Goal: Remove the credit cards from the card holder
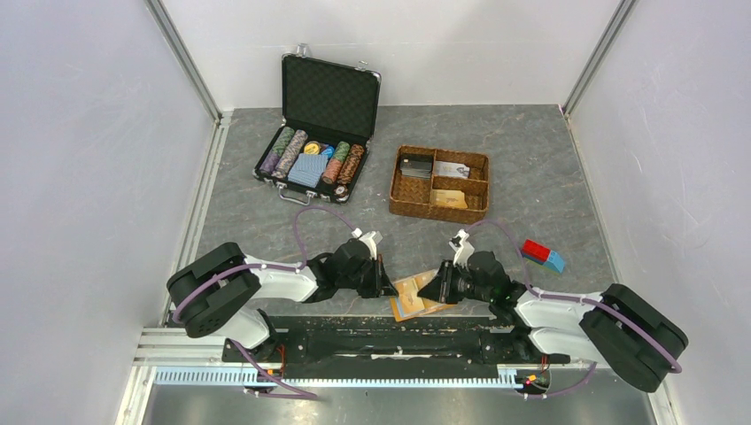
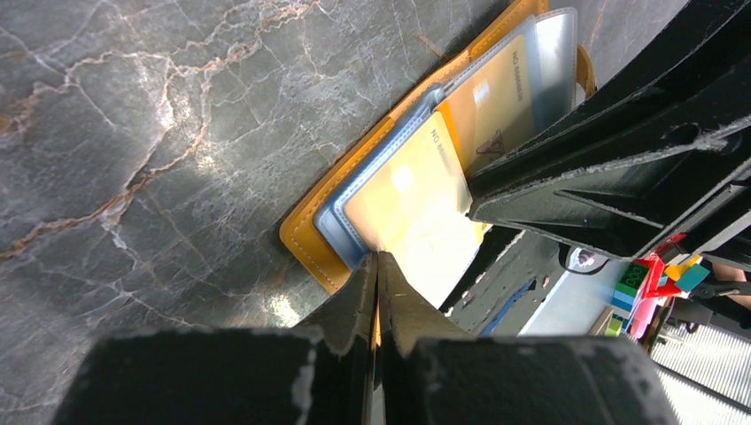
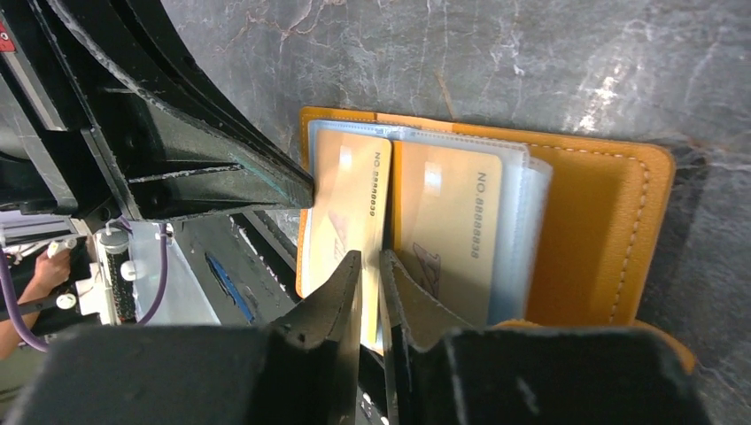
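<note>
The tan card holder [image 1: 406, 312] lies opened on the grey table by its front edge. Gold cards sit in its clear sleeves, one gold card [image 3: 348, 190] beside another gold card [image 3: 450, 208]. My left gripper is at the holder's outer edge by the first card, its fingertips almost together; whether the sleeve or card edge is between them is unclear. At the first card's inner edge stands my right gripper, its tips a narrow gap apart with that card's edge showing at the gap. The cards' lower parts are hidden.
A wicker basket [image 1: 414, 209] with compartments holds cards behind the holder. An open black case [image 1: 330, 97] of poker chips stands back left. Red and blue blocks [image 1: 537, 251] lie to the right. The table between is clear.
</note>
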